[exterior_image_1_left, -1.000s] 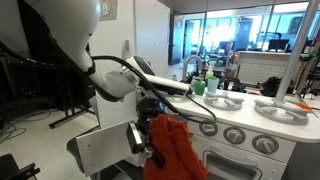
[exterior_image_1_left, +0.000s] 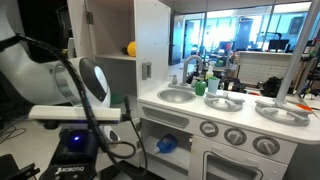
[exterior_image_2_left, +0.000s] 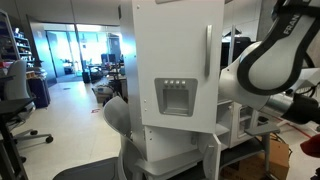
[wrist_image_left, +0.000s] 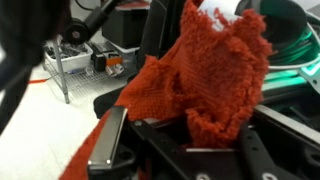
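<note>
A crumpled red cloth (wrist_image_left: 205, 75) fills the middle of the wrist view, bunched over the place where the fingertips meet. My gripper (exterior_image_1_left: 76, 148) shows from behind at the lower left of exterior view 1, its fingertips out of sight. It is shut on the cloth, though the fabric hides the exact pinch. In exterior view 2 a small red patch, probably the same cloth (exterior_image_2_left: 311, 146), appears at the right edge.
The white toy kitchen has a sink (exterior_image_1_left: 177, 95), stove burners (exterior_image_1_left: 283, 112) and a green bottle (exterior_image_1_left: 213, 84) on top. Something blue (exterior_image_1_left: 166, 144) lies in its open lower compartment. A wire rack (wrist_image_left: 88, 72) stands beyond the cloth.
The arm has swung left in exterior view 1, away from the kitchen's front.
</note>
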